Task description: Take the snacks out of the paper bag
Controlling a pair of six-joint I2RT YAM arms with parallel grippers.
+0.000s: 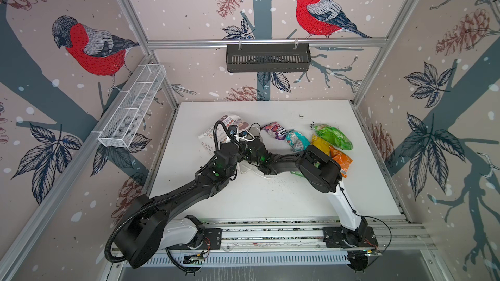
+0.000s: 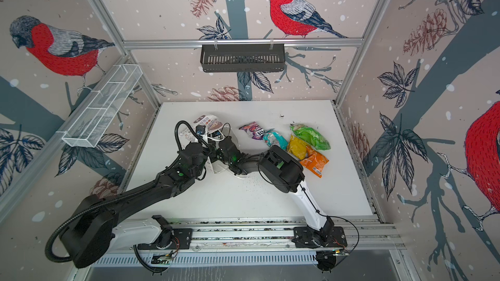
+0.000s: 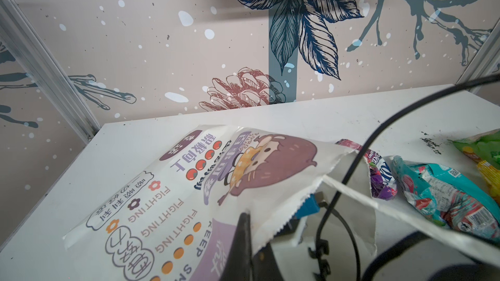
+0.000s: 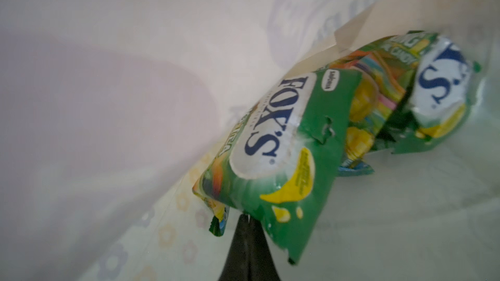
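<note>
The printed white paper bag (image 3: 172, 213) lies at the back left of the table. In the left wrist view my left gripper is shut on the bag's upper edge, its opening to the right. My right gripper is inside the bag, shut, its tips just below a green Fox's packet (image 4: 291, 171), with nothing clearly between them. Behind that lie a colourful candy packet (image 4: 380, 88) and another Fox's packet (image 4: 437, 104), all inside the bag.
Purple (image 1: 273, 130), teal (image 1: 297, 139), green (image 1: 333, 136), yellow (image 1: 320, 143) and orange (image 1: 341, 161) packets lie to the right on the table (image 1: 276, 197). The front of the table is mostly clear. Both arms crowd together at the bag.
</note>
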